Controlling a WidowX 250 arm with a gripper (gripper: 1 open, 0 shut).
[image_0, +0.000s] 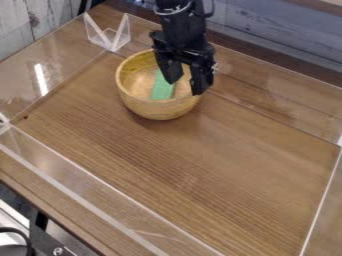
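A tan round bowl sits on the wooden table at the upper middle, with a green object inside it. My black gripper hangs over the right part of the bowl, open, its fingers pointing down beside the green object. Whether either finger touches the object or the bowl is unclear.
The wooden table is clear in front of and to the right of the bowl. A clear plastic piece stands at the back left. Panels border the table at the back and upper left.
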